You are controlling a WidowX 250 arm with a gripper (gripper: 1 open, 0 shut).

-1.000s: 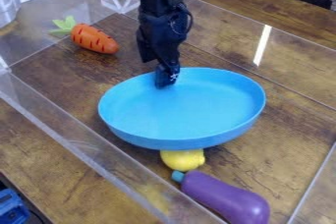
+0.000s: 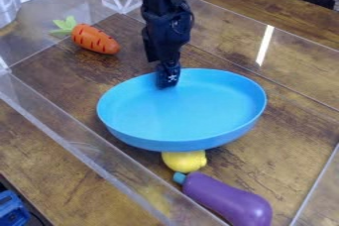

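The black robot gripper (image 2: 165, 69) comes down from the top centre to the back rim of a blue oval plate (image 2: 181, 116), its fingertips at or just over that rim. Its fingers are dark and small in the view, so whether anything is between them is unclear. An orange toy carrot (image 2: 94, 39) with a green top lies left of the arm. A yellow toy (image 2: 184, 161), perhaps a lemon, is partly under the plate's front edge, beside a purple toy eggplant (image 2: 228, 198) at the lower right.
The wooden surface (image 2: 284, 76) is clear to the right of the plate and behind it. Clear plastic walls run along the left and right sides. A blue object (image 2: 11, 210) sits at the lower left corner, outside the wall.
The gripper has shifted very slightly at the plate's back rim. The plate and toys look essentially unmoved.
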